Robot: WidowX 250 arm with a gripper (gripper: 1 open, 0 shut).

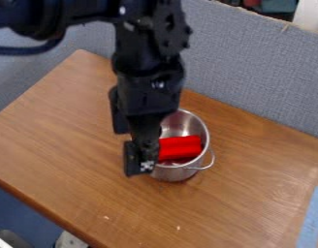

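My black gripper (139, 147) reaches down from the top of the camera view to the left side of a silver metal pot (188, 172). Inside the pot lies a red cylindrical object (182, 146), partly hidden by the gripper. The lower finger hangs over the pot's left rim. The gripper appears open, and nothing clearly shows between its fingers.
The wooden table (65, 145) is bare on the left and right of the pot. A grey padded wall (252, 68) runs along the back. A light blue strip (310, 218) lies at the right edge, and the table's front-left edge borders a dark blue area.
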